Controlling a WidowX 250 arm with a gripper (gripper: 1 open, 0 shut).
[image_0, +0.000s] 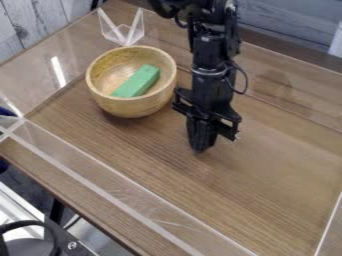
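The black arm hangs down at the centre of the camera view, its gripper (203, 134) low at the wooden table (187, 200), shut, with nothing visible between its fingers. To its upper left sits a round tan bowl (110, 67) holding a green block (138, 83), apart from the gripper.
A white angular object (123, 32) stands at the back left, behind the bowl. The table is clear in front of and to the right of the gripper. Black cables lie at the lower left corner, and the table's left edge is in view.
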